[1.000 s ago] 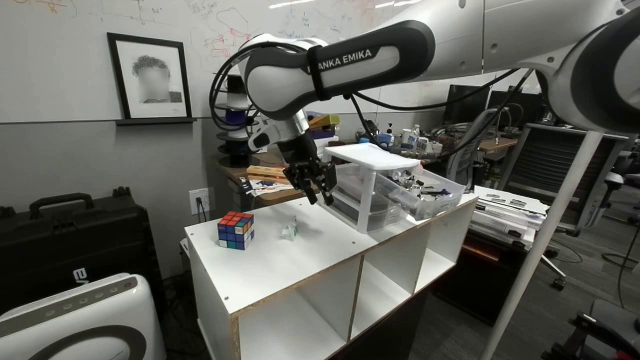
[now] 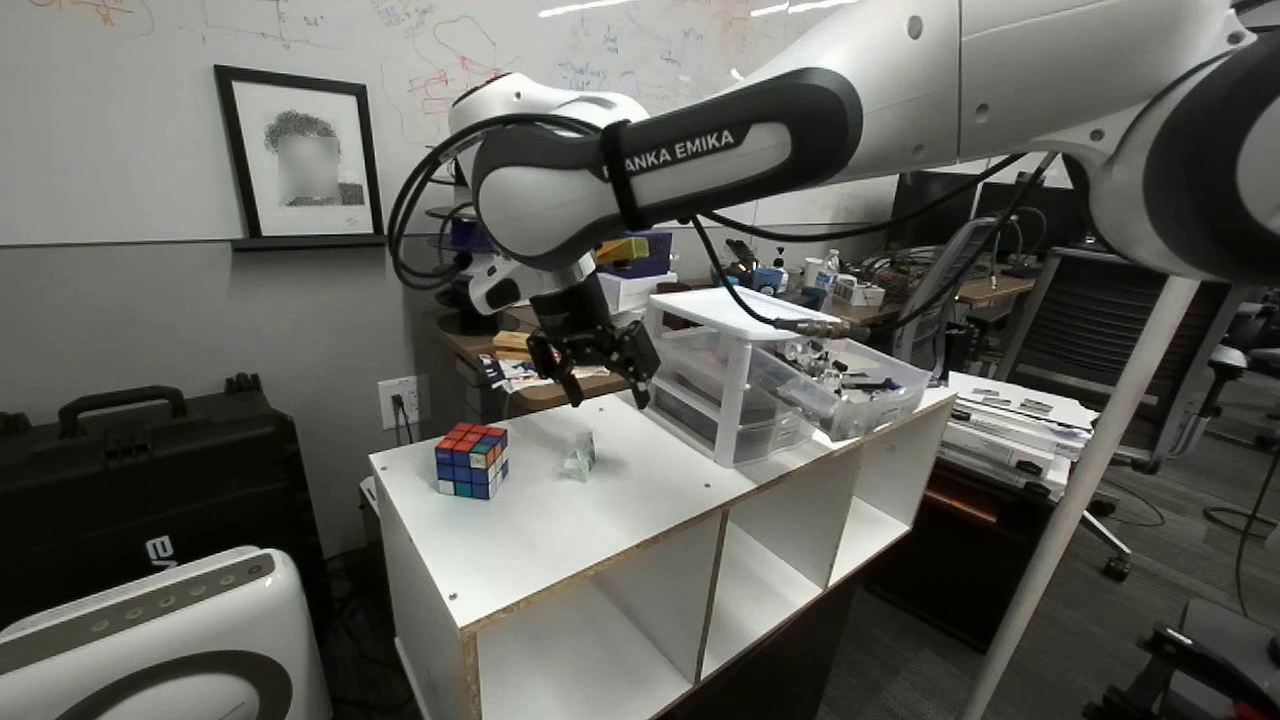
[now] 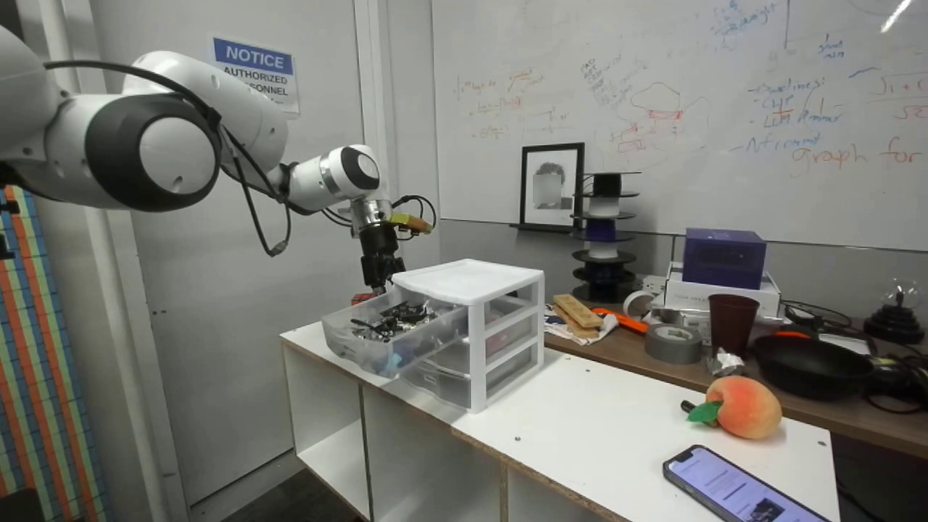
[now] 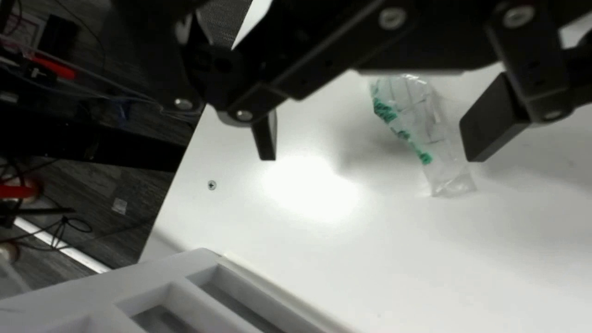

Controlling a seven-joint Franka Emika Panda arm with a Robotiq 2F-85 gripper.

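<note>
On the white shelf top lies a crumpled clear plastic wrapper (image 2: 579,457) with green print. In the wrist view this wrapper (image 4: 416,133) shows below and between the spread fingers, closer to the right-hand one. My gripper (image 2: 607,398) hangs above the shelf, open and empty, apart from the wrapper. A Rubik's cube (image 2: 471,461) sits to the wrapper's left in the first exterior view. In the second exterior view the gripper (image 3: 379,288) is partly hidden behind the drawer unit, and the wrapper cannot be seen.
A white drawer unit (image 3: 470,283) stands close by, its clear top drawer (image 3: 357,335) pulled out and full of small dark parts. At the shelf's other end lie a peach (image 3: 744,407) and a phone (image 3: 739,487). The shelf top (image 2: 564,528) in front of the wrapper is bare.
The arm has moved left in the first exterior view, bringing the gripper nearer to the wrapper and turning it somewhat. Wrapper, cube and drawer unit have stayed in place.
</note>
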